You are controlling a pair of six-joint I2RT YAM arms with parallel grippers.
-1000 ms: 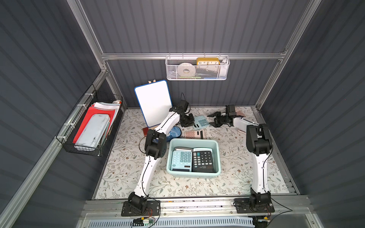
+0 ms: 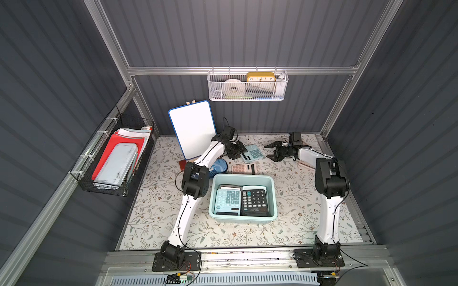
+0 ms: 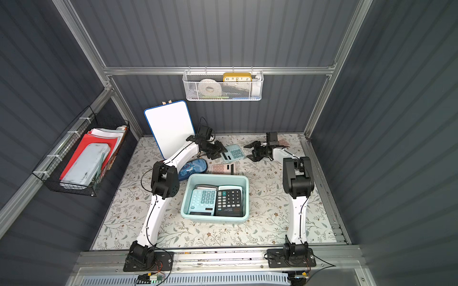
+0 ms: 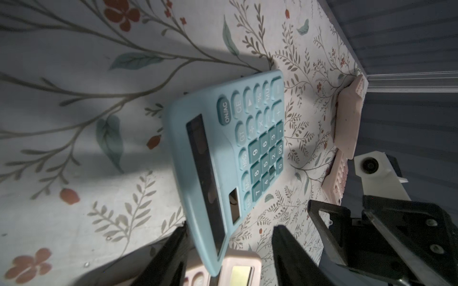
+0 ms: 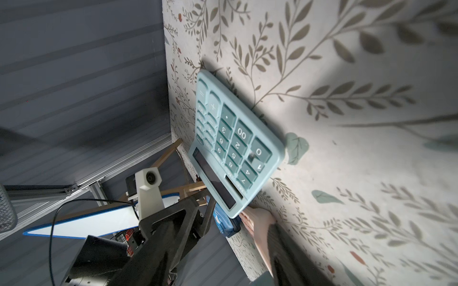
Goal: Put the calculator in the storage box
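Observation:
A light blue calculator (image 2: 253, 153) lies on the table between my grippers, its screen end toward my left gripper (image 2: 236, 151). In the left wrist view that end of the calculator (image 4: 224, 157) reaches between the open left fingers. My right gripper (image 2: 271, 150) stands open just right of it, nothing between its fingers. The pale green storage box (image 2: 242, 218) sits in front, holding a light blue and a black calculator.
A pink calculator (image 2: 242, 168) lies between the blue one and the box, a blue pouch (image 2: 219, 165) left of it. A whiteboard (image 2: 192, 127) leans at the back left. Other pink items lie at the back right.
My right gripper and arm have moved rightward, away from the calculator. My left gripper has barely moved.

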